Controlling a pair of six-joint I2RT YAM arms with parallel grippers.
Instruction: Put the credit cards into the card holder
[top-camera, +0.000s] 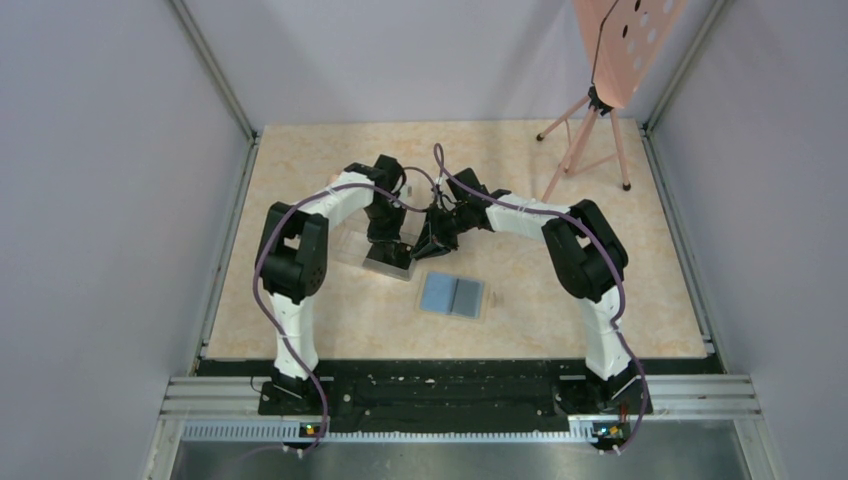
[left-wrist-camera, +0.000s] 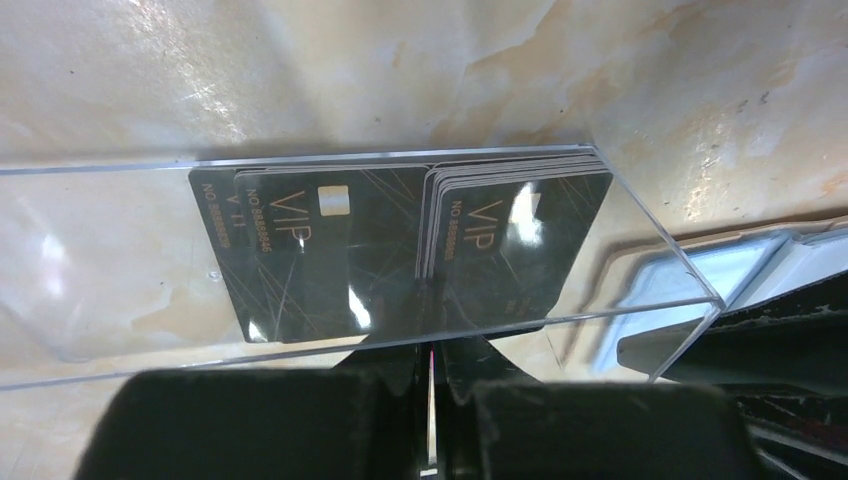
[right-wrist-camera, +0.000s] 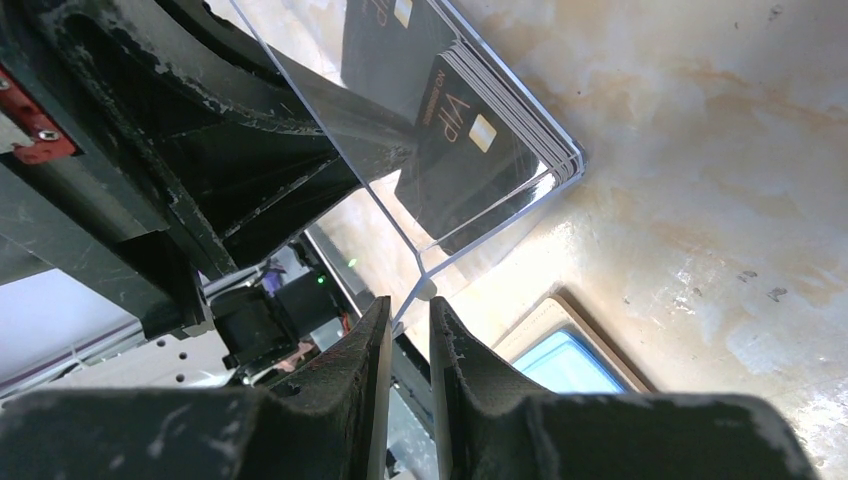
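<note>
Two overlapping stacks of black VIP cards (left-wrist-camera: 335, 255) lie in a long clear plastic box (left-wrist-camera: 100, 370). My left gripper is shut at the near side of the box, beside the cards' near edges, with no card visible between its fingers. In the right wrist view, its dark fingers (right-wrist-camera: 365, 150) reach over the cards. My right gripper stands partly open at the box's end corner; the clear edge runs down to its left fingertip, and whether it touches is unclear. The light-blue folded card holder (top-camera: 452, 295) lies spread in front of the box.
Beige backing (top-camera: 488, 297) shows around the card holder. A pink tripod stand (top-camera: 588, 130) occupies the back right. Both grippers are close together over the box. The table (top-camera: 610, 320) is bare at right and front left.
</note>
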